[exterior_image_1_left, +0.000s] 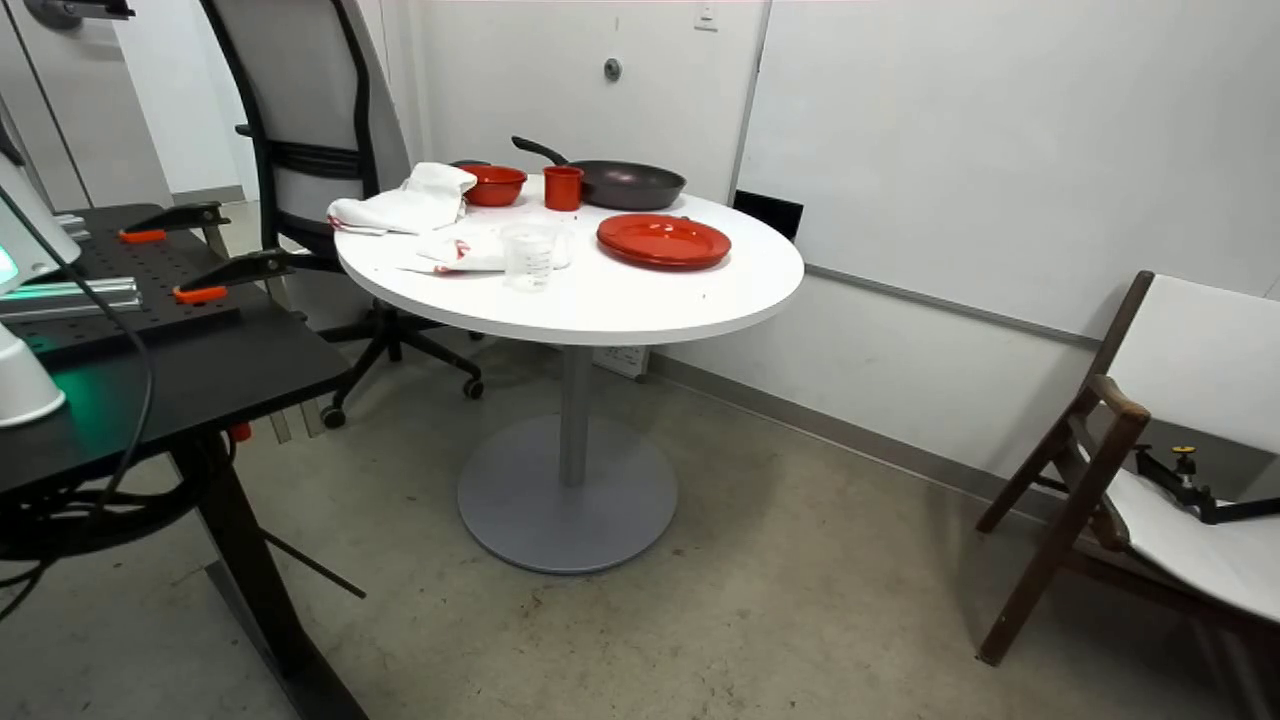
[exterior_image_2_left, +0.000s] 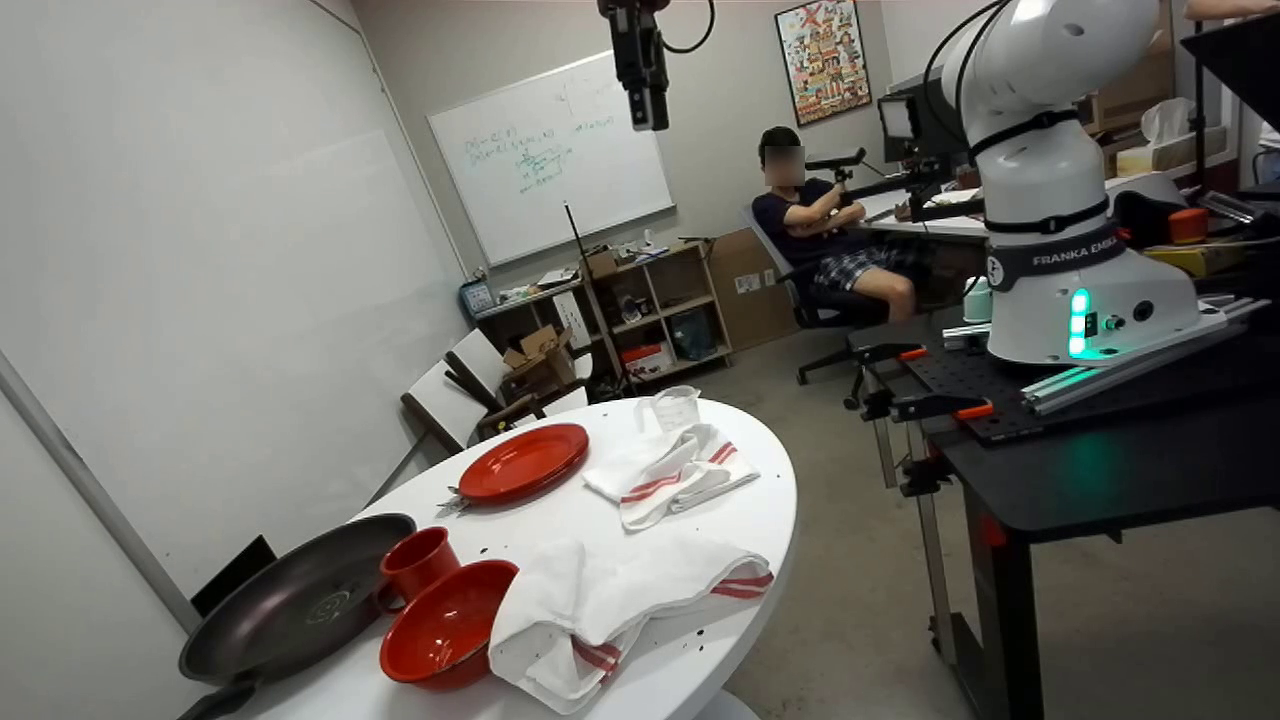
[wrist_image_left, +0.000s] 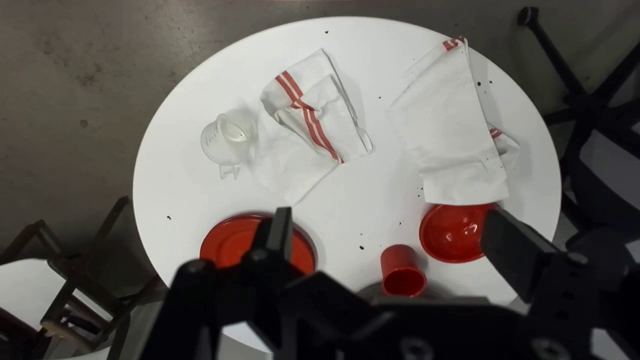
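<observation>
High above the round white table (wrist_image_left: 384, 198), my gripper points down and is open, its fingers (wrist_image_left: 279, 231) far apart with the red mug in view between them. At the top of exterior view 2, the gripper (exterior_image_2_left: 649, 118) hangs well clear of everything. Red plates (exterior_image_1_left: 663, 240), a red mug (exterior_image_1_left: 563, 188), a red bowl (exterior_image_1_left: 493, 185) and a dark frying pan (exterior_image_1_left: 626, 186) are on the table. Two white towels with red stripes lie there too, one crumpled (wrist_image_left: 312, 120) beside a clear measuring cup (wrist_image_left: 226, 139), the other (wrist_image_left: 450, 132) against the bowl.
Silvery cutlery (exterior_image_2_left: 453, 499) lies partly hidden by the plates. The black robot bench (exterior_image_2_left: 1116, 468) stands beside the table, with an office chair (exterior_image_1_left: 306, 132) nearby. A wooden chair (exterior_image_1_left: 1116, 456) is farther off. The tabletop centre is bare.
</observation>
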